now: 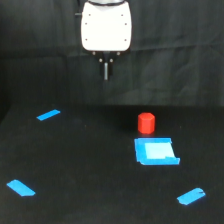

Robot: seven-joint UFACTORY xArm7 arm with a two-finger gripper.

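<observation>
High at the top of the camera view hangs the white robot hand with a small dark gripper (105, 70) below it. The fingers are too small and dark against the backdrop to tell how they stand. Well below and to the right, a red block (146, 123) rests on the black table. Just in front of that block lies a white square (157, 151) framed with blue tape (140, 154). Clear space separates the gripper from both.
Strips of blue tape mark the table: one at the back left (48, 115), one at the front left (20, 188) and one at the front right (191, 196). A dark curtain (170, 60) hangs behind. The table's middle and left are clear.
</observation>
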